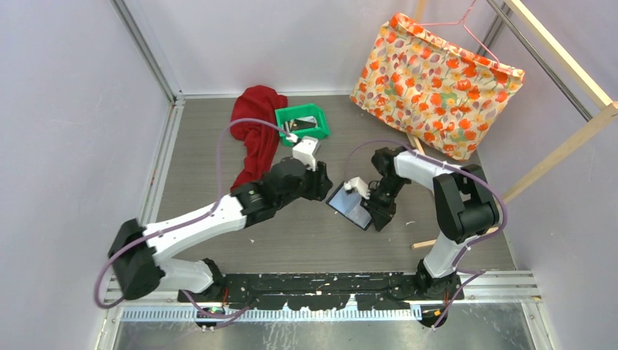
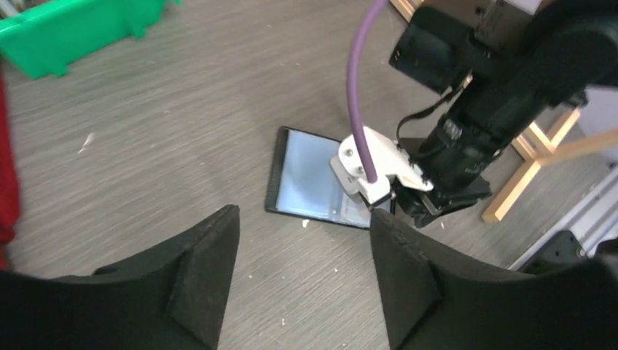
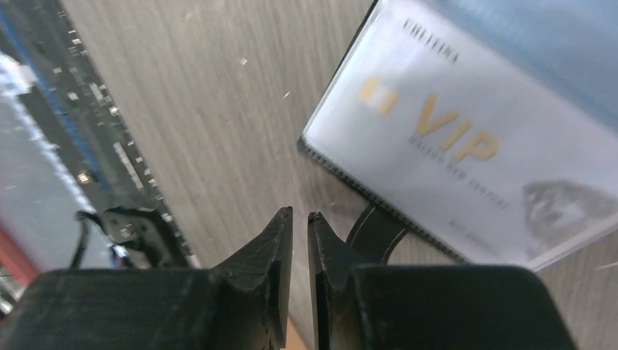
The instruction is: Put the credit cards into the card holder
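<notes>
The card holder (image 1: 345, 203) lies flat on the floor, open, dark-edged with pale pockets. A white card marked VIP (image 3: 455, 138) sits in one pocket in the right wrist view; a dark strap (image 3: 375, 235) sticks out from that edge. Beside the strap, my right gripper is shut, fingertips almost together, with nothing visible in the narrow gap. Whether it touches the strap, I cannot tell. My left gripper stands open and empty, off the holder's left side. In the left wrist view the right arm covers part of the holder (image 2: 310, 171).
Towards the back stands a green basket (image 1: 315, 109) with dark items in it, beside a red cloth (image 1: 255, 138). A flowered cloth (image 1: 444, 87) hangs from a wooden frame (image 1: 557, 149) at right. Bare floor lies in front of the holder.
</notes>
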